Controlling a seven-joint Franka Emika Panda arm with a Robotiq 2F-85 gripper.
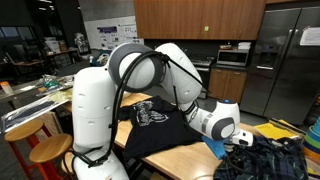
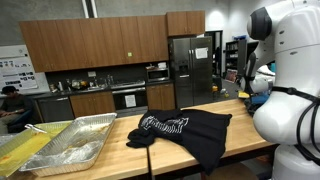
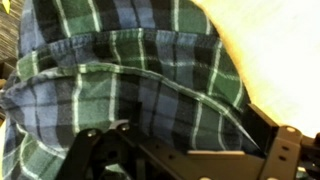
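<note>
Dark plaid cloth lies heaped on the table's right end in exterior view 1. My gripper is at the left side of this heap, low and near it. From the wrist, the cloth shows green and blue checks with pale lines and a folded seam, filling most of the view. The open gripper has its fingers spread wide over the cloth's edge. Nothing is seen held. A black garment with white lettering lies flat on the wooden table.
The wooden table is bare in front of the black garment. Yellow material lies behind the plaid heap. Foil trays stand at left in exterior view 2. Stools stand beside the table.
</note>
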